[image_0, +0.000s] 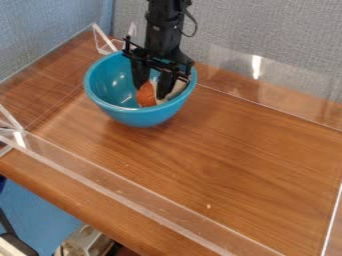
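Note:
A teal bowl (115, 104) stands on the wooden table at the upper left. My black gripper (158, 76) reaches down into it from above. Inside the bowl, between and below the fingers, are an orange object (146, 95) and a pale tan object (174, 90), both partly hidden by the gripper. I cannot tell whether the fingers grip either of them.
The wooden table (234, 170) is clear to the right and in front of the bowl. A grey padded wall (274, 45) runs along the back. The table's front edge drops to a blue surface at the lower left.

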